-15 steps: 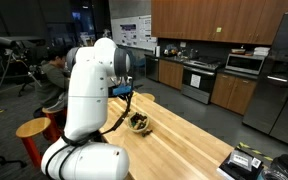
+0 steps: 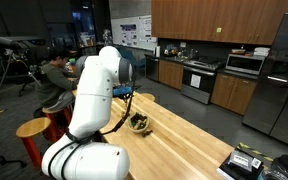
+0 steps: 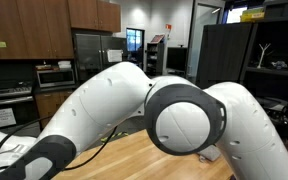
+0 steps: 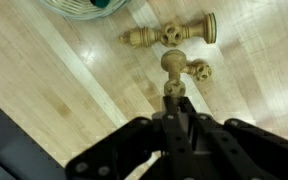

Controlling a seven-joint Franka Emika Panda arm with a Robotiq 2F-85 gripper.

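Observation:
In the wrist view my gripper is shut on one end of a turned wooden piece [image 4: 175, 62], which has the round knob of another piece at its side. Just beyond it lies a second, longer wooden piece [image 4: 169, 35] on the pale wooden tabletop [image 4: 94, 85]. Both have carved, ball-like parts. A light round basket [image 4: 84, 8] with something dark green inside is cut off by the top edge. From the first exterior view, the gripper [image 2: 124, 105] shows small at the table's left, close to the basket [image 2: 139, 122]. The second exterior view hides the gripper.
To the right, the long table [image 2: 184, 145] is largely bare. Dark items [image 2: 246, 162] lie at its right end. Red stools [image 2: 34, 128] stand on the floor to the left, with kitchen cabinets and an oven behind.
The upper arm and wrist have shifted in the first exterior view, and the blue-marked part above the gripper sits slightly higher and further left. The basket has stayed put.

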